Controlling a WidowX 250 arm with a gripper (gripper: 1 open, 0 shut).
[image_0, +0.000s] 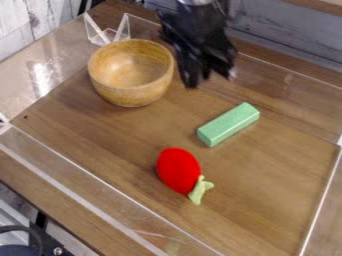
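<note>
My gripper (201, 55) is blurred and raised near the back centre, just right of and above a wooden bowl (131, 88), with nothing visible between its fingers; it looks shut. A light green block (227, 124) lies on the table to the right of centre, clear of the gripper. A red object with a pale green end (181, 170), like a toy vegetable, lies nearer the front.
A clear, angular wire-like object (110, 30) stands behind the bowl at the back left. The wooden table (267, 200) is bare at the right front and left. Raised edges bound it.
</note>
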